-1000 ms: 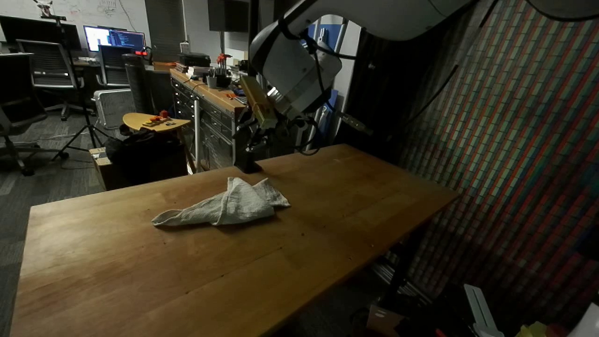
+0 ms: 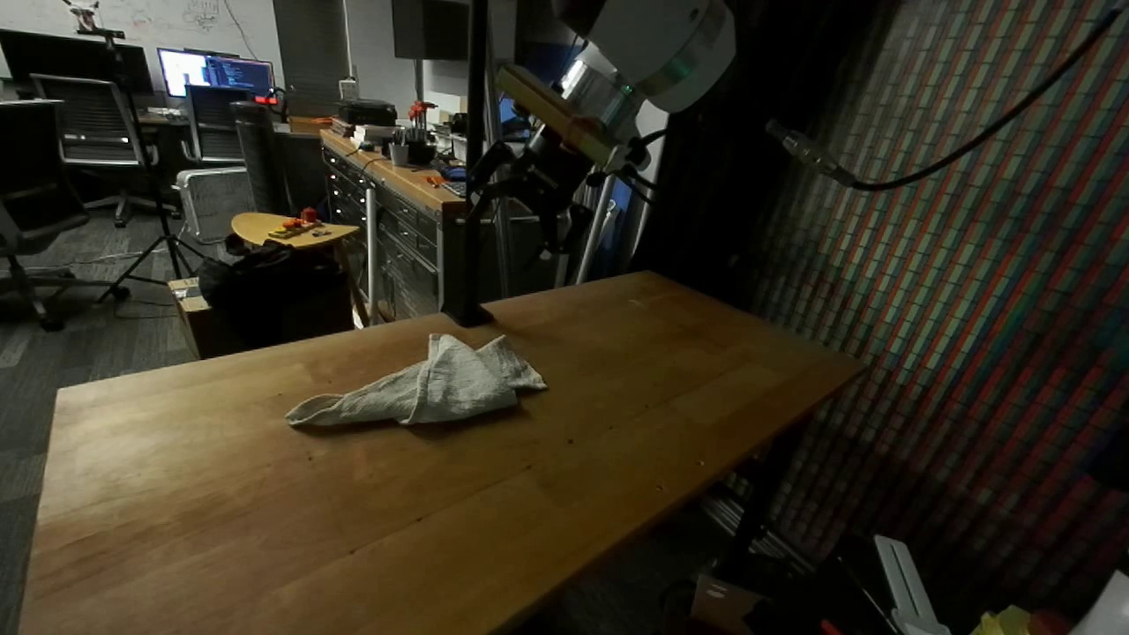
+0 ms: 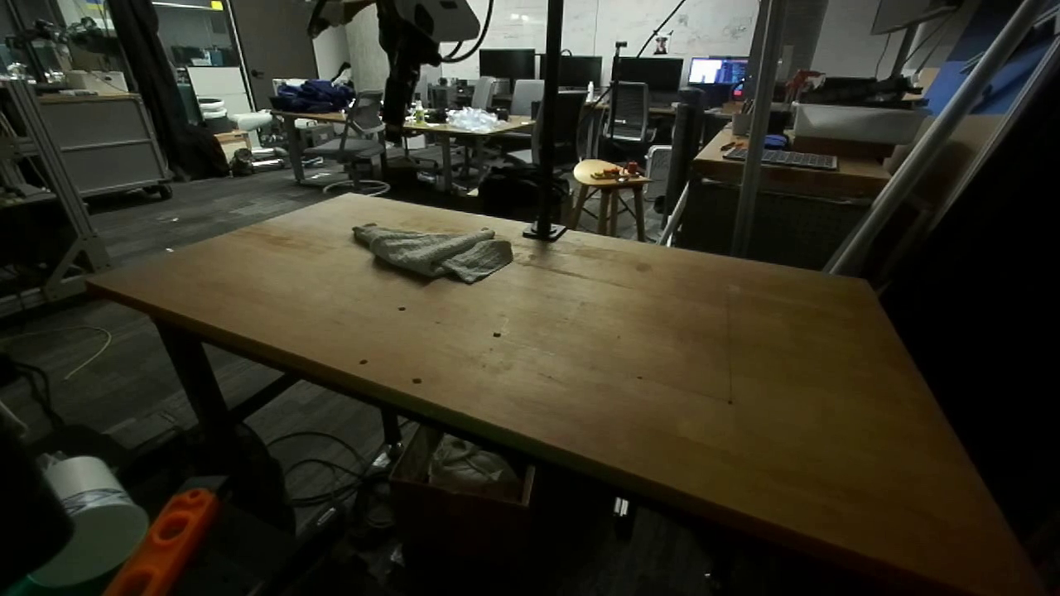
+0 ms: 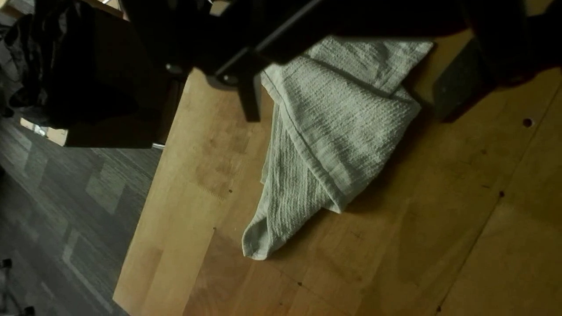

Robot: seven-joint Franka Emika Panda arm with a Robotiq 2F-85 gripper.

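A pale grey-white cloth (image 2: 450, 383) lies crumpled and partly folded on the wooden table (image 2: 349, 529), one narrow end tapering to a point. In the wrist view the cloth (image 4: 337, 121) spreads beneath the fingers, with its upper part hidden behind the dark gripper. My gripper (image 2: 519, 227) hangs well above the tabletop, clear of the cloth, its fingers open and empty. From the other side, the cloth (image 3: 432, 253) rests near the far edge, and the dark gripper (image 3: 395, 119) is up in the air behind it.
A black post (image 3: 547, 129) stands on the table's far edge, close to the cloth (image 3: 477, 260). Bare tabletop extends widely around the cloth. A dark bag (image 2: 277, 286) and a small stool (image 2: 286, 229) are on the floor beyond.
The arm has risen and its gripper has moved up and right in exterior view 1, turning as well. The cloth lies unchanged.
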